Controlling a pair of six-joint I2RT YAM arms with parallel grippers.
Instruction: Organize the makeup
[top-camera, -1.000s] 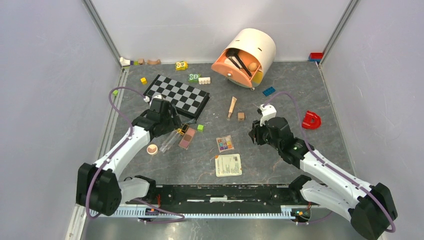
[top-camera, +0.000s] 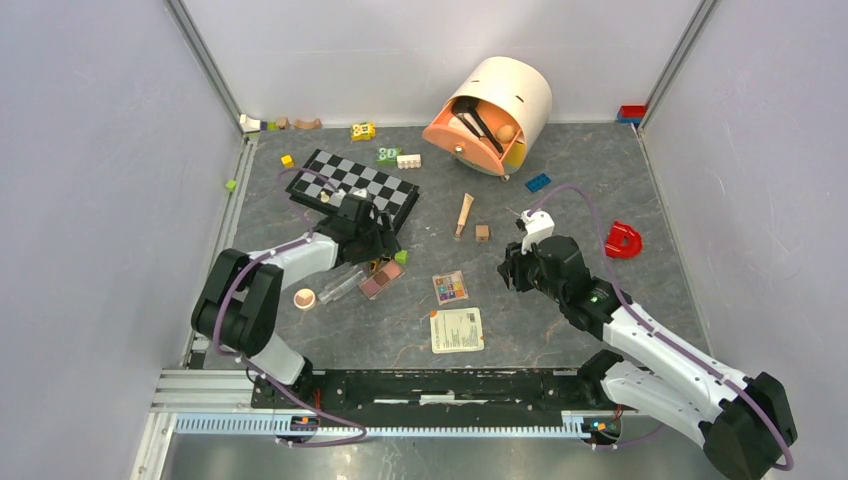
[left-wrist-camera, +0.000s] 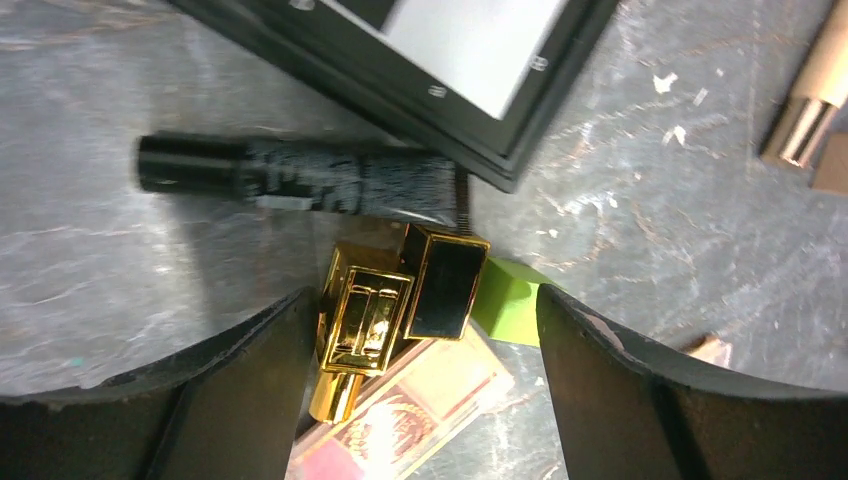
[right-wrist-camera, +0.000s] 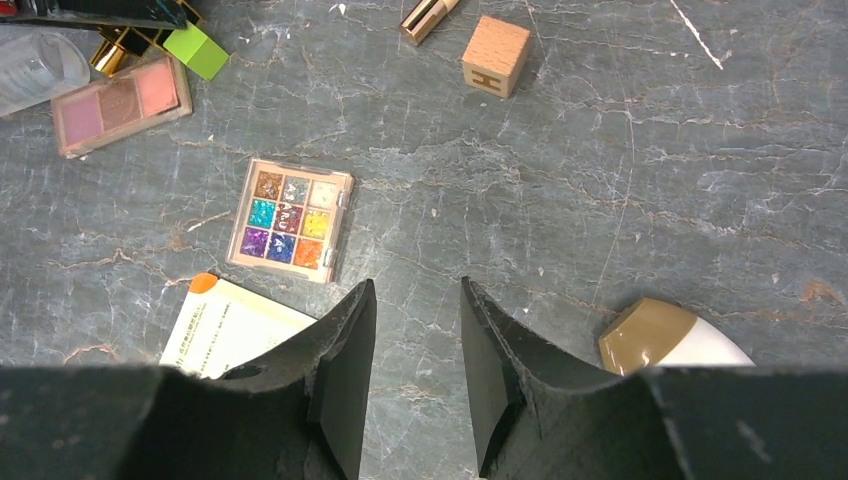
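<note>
In the left wrist view, a gold lipstick case (left-wrist-camera: 368, 315) and its black gold-edged part (left-wrist-camera: 448, 287) lie between the parted fingers of my left gripper. The left finger is beside the gold case; contact is unclear. Under them is a blush palette (left-wrist-camera: 425, 410). A black tube (left-wrist-camera: 350, 183) lies just beyond. My right gripper is part open and empty over bare table. Near it lie a nine-colour palette (right-wrist-camera: 290, 220) and a cream card-like pack (right-wrist-camera: 235, 328). A beige tube (top-camera: 464, 214) lies mid-table, and clear tubes (top-camera: 343, 283) are at left.
An orange-and-cream bin (top-camera: 520, 95) with brushes and a sponge inside stands at the back. The chessboard (top-camera: 350, 180) borders the left gripper. A green cube (left-wrist-camera: 512, 302) is by its right finger. A wooden block (top-camera: 482, 233) and a red piece (top-camera: 623, 240) are farther right.
The blush palette has turned and shifted slightly right. The right arm looks still.
</note>
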